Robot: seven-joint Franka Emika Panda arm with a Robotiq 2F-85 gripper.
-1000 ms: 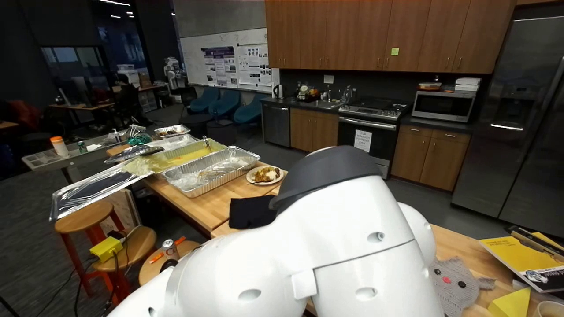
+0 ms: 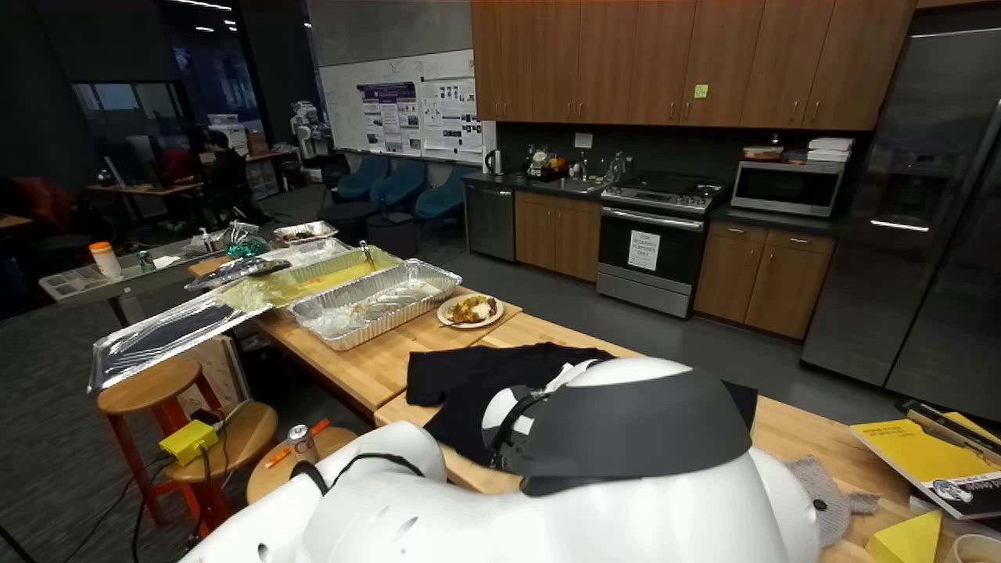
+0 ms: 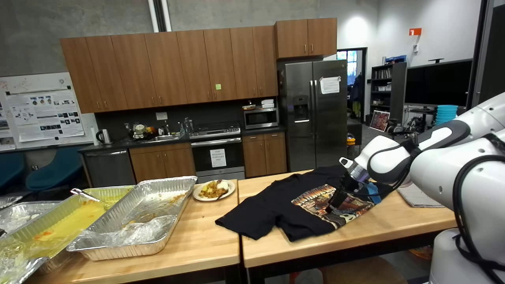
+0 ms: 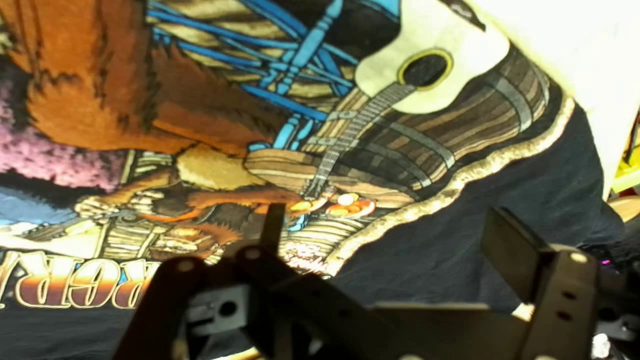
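A black T-shirt (image 3: 265, 208) with a colourful printed front lies spread on the wooden table, its hem and sleeves loosely laid. My gripper (image 3: 337, 193) points down at the print, low over the cloth. In the wrist view a wide gap separates the fingers (image 4: 513, 255) of the gripper, and nothing is held between them. Printed guitar, barrel and lettering fill the shirt (image 4: 420, 258) behind them. Whether the fingertips touch the fabric cannot be told. The arm hides the gripper and much of the shirt (image 2: 446, 375) in exterior view 1.
Foil food trays (image 3: 158, 243) and a plate of food (image 3: 222, 197) stand left of the shirt. A grey knitted toy (image 2: 826, 502), a yellow book (image 2: 901, 446) and a yellow block (image 2: 905, 539) sit at the table's other end. Bare wood shows between plate and shirt.
The arm has swung lower and to the right in exterior view 1. More of the black shirt shows now, while the grey toy is partly covered by the arm.
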